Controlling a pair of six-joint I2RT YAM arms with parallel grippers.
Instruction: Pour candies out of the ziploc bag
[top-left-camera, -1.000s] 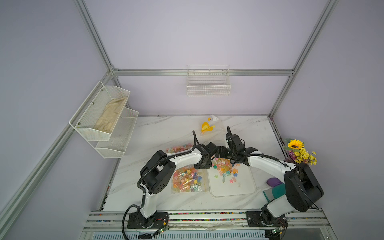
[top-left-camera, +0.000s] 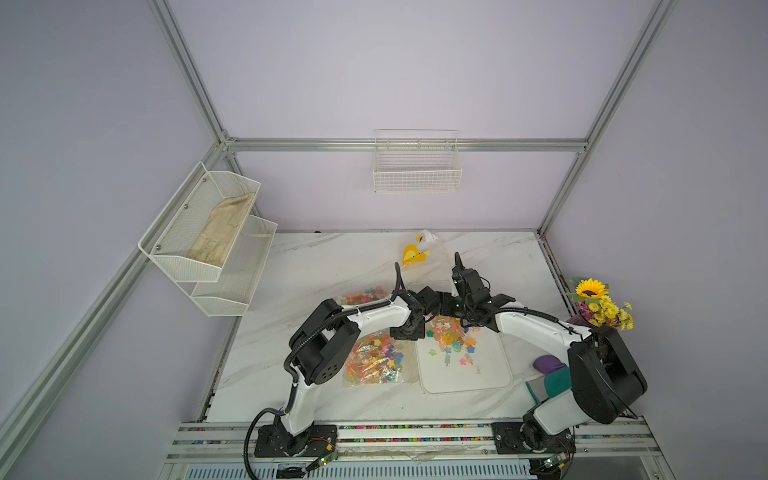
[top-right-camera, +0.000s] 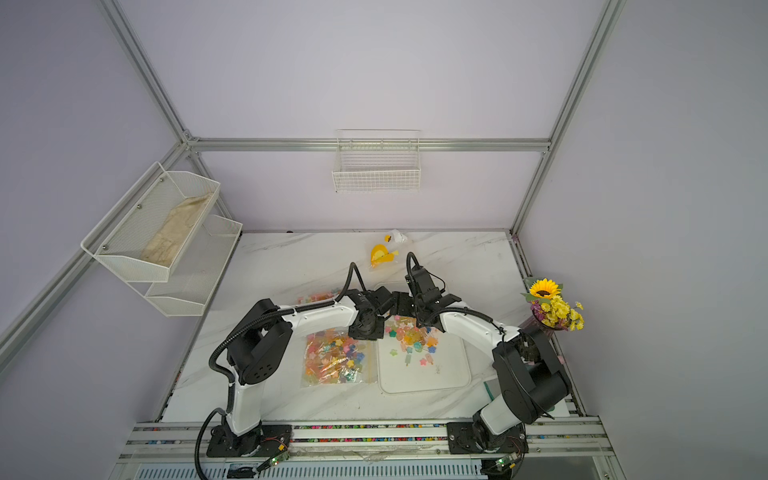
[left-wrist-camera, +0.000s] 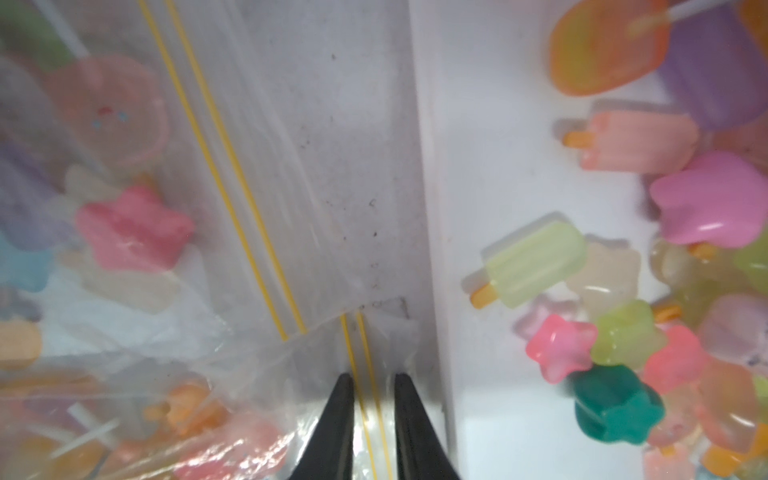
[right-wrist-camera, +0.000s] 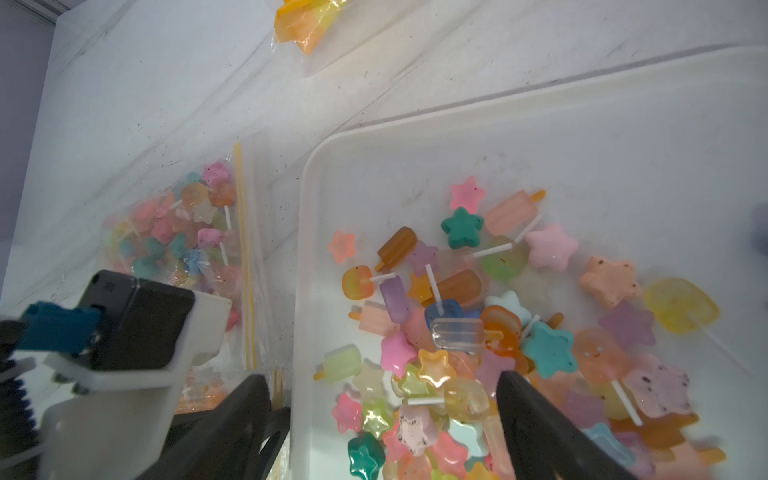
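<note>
In the left wrist view my left gripper is part open, its fingertips at the yellow-striped seal of a ziploc bag (left-wrist-camera: 200, 368) of candies beside the tray edge. A second candy bag (right-wrist-camera: 172, 220) lies behind it. Colorful candies (right-wrist-camera: 436, 360) lie loose in the white tray (top-right-camera: 424, 380). My right gripper is open over the tray; its two fingers are blurred at the bottom of the right wrist view, with candies visible below between them.
A bag with yellow contents (top-left-camera: 414, 254) lies at the back. Flowers (top-left-camera: 600, 300) and purple and teal objects (top-left-camera: 549, 364) stand or lie at the right. Wall baskets (top-left-camera: 208, 240) hang at the left. The table's back left is clear.
My left arm and gripper have shifted slightly right and toward the front, over the bag's edge. The right arm has stayed still.
</note>
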